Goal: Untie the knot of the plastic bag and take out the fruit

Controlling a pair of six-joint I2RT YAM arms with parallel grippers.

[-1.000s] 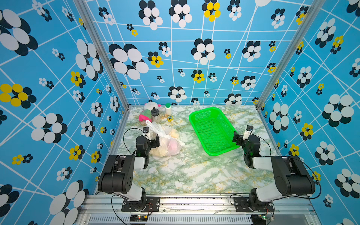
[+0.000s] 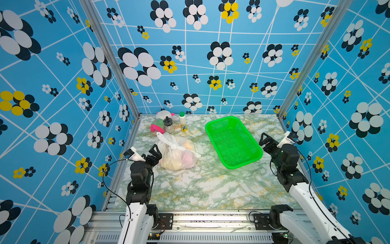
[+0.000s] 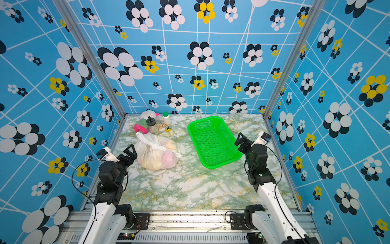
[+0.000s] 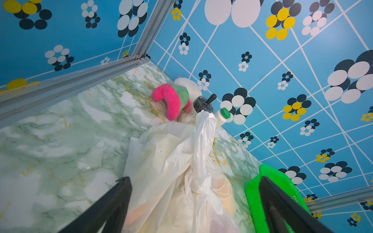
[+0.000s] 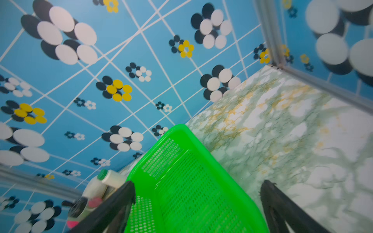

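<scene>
A white translucent plastic bag point(image 2: 178, 156) with pale yellow and pink shapes inside rests on the left-centre of the marble table, its tied top point(image 4: 202, 155) standing upward. My left gripper point(image 2: 155, 149) hangs open just left of the bag, facing it, with nothing between its fingers. My right gripper point(image 2: 266, 139) is open and empty, above the right side of the green basket point(image 2: 256, 152). The basket is empty.
At the back left stand a plush toy point(image 2: 157, 128), a dark-lidded jar point(image 2: 168, 126), a green-capped bottle point(image 2: 182, 120) and a small yellow item point(image 2: 184, 128). The front centre of the table is clear.
Both arms have shifted: the left gripper has moved left and is tilted, and the right gripper has risen and turned. The bag and basket look essentially unmoved.
</scene>
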